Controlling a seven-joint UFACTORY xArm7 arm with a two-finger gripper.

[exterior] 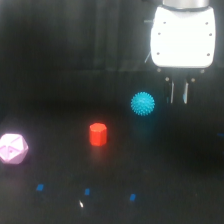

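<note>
My gripper (179,99) hangs in the upper right below its bright white hand (182,38). Its two fingers are parted, and only dark background shows between them. To the left of the fingers and slightly lower is a blue spiky ball (143,103). A red block (98,134) stands near the middle of the dark surface. At the left edge lies a pale pink faceted ball (13,148). None of these objects is in the gripper's grasp.
Small blue marks (87,191) dot the front of the dark surface, with a tiny white speck (81,204) near them. The right side below the gripper looks clear, though it is very dark.
</note>
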